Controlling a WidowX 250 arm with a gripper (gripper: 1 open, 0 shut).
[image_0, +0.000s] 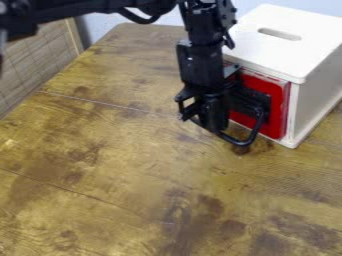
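Note:
A white box (305, 75) with a red front panel (278, 110) stands at the right of the camera view. My black gripper (214, 118) hangs low in front of that red panel, close to the wooden surface and partly hiding the panel. It looks shut, with nothing visible between its fingers, though the dark parts overlap and are hard to separate.
The wooden table (107, 180) is bare across the left and front. A tiled edge (27, 65) runs along the upper left.

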